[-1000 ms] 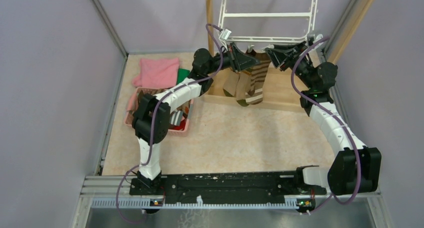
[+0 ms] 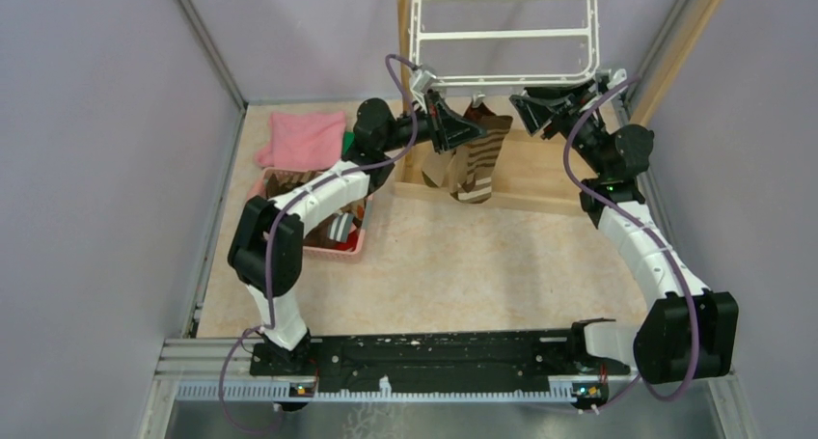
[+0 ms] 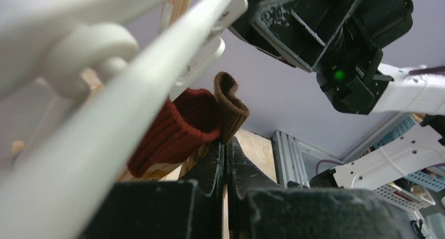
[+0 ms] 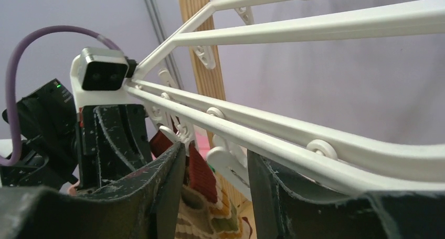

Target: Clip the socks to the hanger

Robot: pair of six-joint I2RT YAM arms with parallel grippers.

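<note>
Striped socks (image 2: 482, 159) hang below the white hanger (image 2: 502, 78). The left wrist view shows a sock with a red cuff (image 3: 183, 123) under the clips and a folded brown cuff (image 3: 228, 102) at the tips of my left gripper, which is shut. My right gripper is part open at the hanger's lower rail, its fingers either side of a white clip (image 4: 225, 163), in front of the red cuff (image 4: 202, 173) seen beyond. Whether it touches the clip is unclear.
A pink basket (image 2: 328, 251) of socks stands at the left, with a pink cloth (image 2: 299, 140) behind it. A wooden rail (image 2: 521, 204) runs below the hanging socks. The front of the table is clear.
My left arm has shifted slightly left, and the hanger has shifted left too. The hanging socks have moved slightly left. My right arm has moved very little.
</note>
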